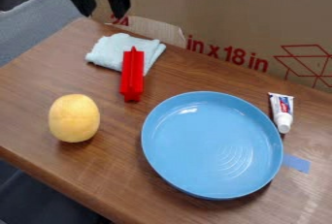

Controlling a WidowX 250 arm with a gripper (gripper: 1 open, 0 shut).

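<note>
My gripper (101, 11) hangs at the top left of the camera view, dark and partly cut off by the frame edge, above and behind a folded pale blue cloth (107, 51); its fingertips are apart, with nothing visible between them. A long red object (132, 76) lies against the cloth's front. A yellow round fruit-like object (74, 118) sits at the left. A blue plate (212, 144) takes up the right front. A toothpaste tube (282, 112) lies right of the plate.
The wooden table (136, 184) has bare room at the far left and front. A cardboard panel (240, 29) with red print stands along the back. A small blue tape patch (296, 163) is at the right.
</note>
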